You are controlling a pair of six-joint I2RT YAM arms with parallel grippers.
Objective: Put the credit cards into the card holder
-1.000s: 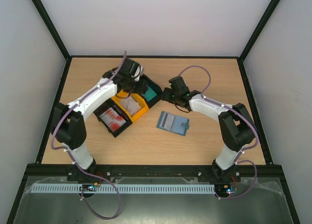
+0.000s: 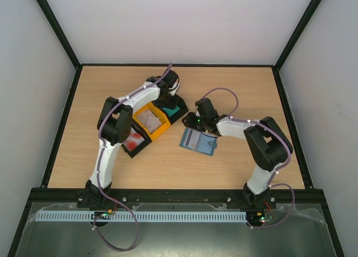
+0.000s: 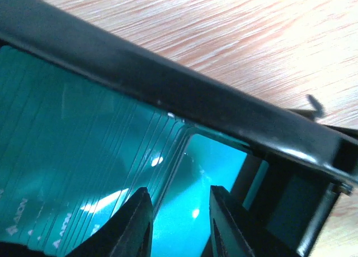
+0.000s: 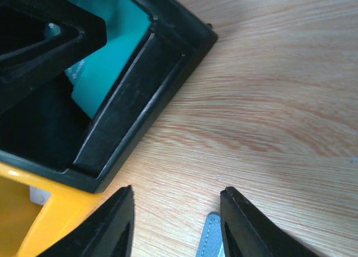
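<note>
Teal cards (image 3: 72, 139) lie in the black compartment (image 4: 134, 112) at the upper right of the tray row. My left gripper is low over that compartment, fingers apart at the cards, nothing visibly between them. The blue-grey card holder (image 2: 198, 145) lies on the table right of the trays, partly visible in the right wrist view. My right gripper hovers just above the holder's upper side, open, beside the trays.
A yellow tray (image 2: 160, 130) with pale cards and another black tray (image 2: 138, 147) with red-and-white cards adjoin the teal one. The table's right and back areas are mostly clear.
Over the last second my left arm reached forward and right onto the teal compartment. My right gripper moved down toward the table's front and slightly left, nearer the holder.
</note>
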